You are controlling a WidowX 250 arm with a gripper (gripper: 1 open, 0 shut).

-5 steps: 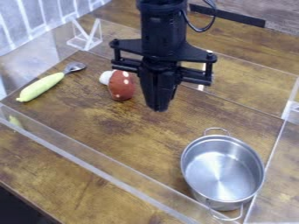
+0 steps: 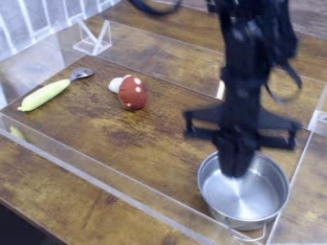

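Note:
My gripper (image 2: 236, 153), a dark, motion-blurred shape, hangs low on the right, its tip over a silver pot's back part. The steel pot (image 2: 246, 201) with wire handles stands at the bottom right. The gripper looks shut, with nothing visible between its fingers, though blur hides detail. A red toy mushroom (image 2: 133, 95) with white spots lies left of the arm, and a yellow-green corn (image 2: 46, 95) lies farther left beside a small silver utensil (image 2: 80, 74).
Clear low walls edge the wooden table (image 2: 102, 144). A clear triangular support stands at the back left. The middle left of the surface is clear; a pale object is partly hidden behind the arm.
The arm has moved down and to the right, from above the middle of the table to the pot, now covering its back part. The other objects look unmoved.

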